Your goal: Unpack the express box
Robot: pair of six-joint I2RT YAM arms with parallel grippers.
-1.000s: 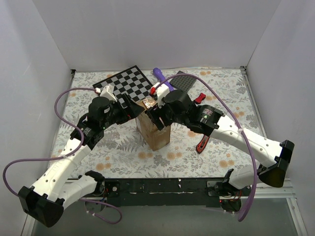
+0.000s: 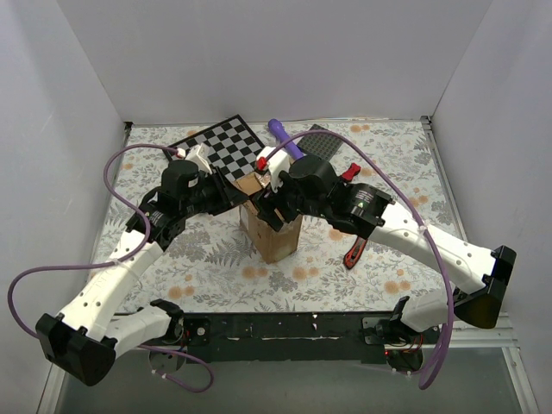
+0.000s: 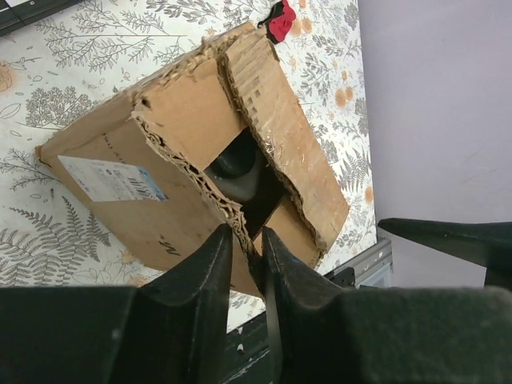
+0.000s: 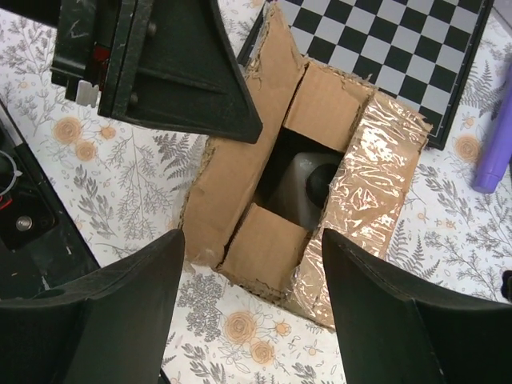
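The cardboard express box [image 2: 278, 242] stands mid-table with its top flaps parted. Inside, the right wrist view shows a round black part on a greyish object [image 4: 321, 186]; its lower portion is hidden. At the box's left flap is my left gripper, its fingers drawn close together with the flap's torn edge [image 3: 210, 190] running between them. Whether they press on the cardboard is unclear. My right gripper is open above the box, fingers wide apart and nothing held. A tape-covered flap [image 4: 374, 172] lies on the box's right side.
Behind the box lie a checkered board [image 2: 226, 147], a purple object [image 2: 285, 138] and a dark grey mat [image 2: 320, 144]. An orange-and-black tool [image 2: 354, 253] and a red item [image 2: 351, 172] are to the right. The front right of the table is clear.
Around the left flap, the left gripper's fingers have come together from wide open, and that arm has shifted slightly. In the top view the right arm looks nearly still.
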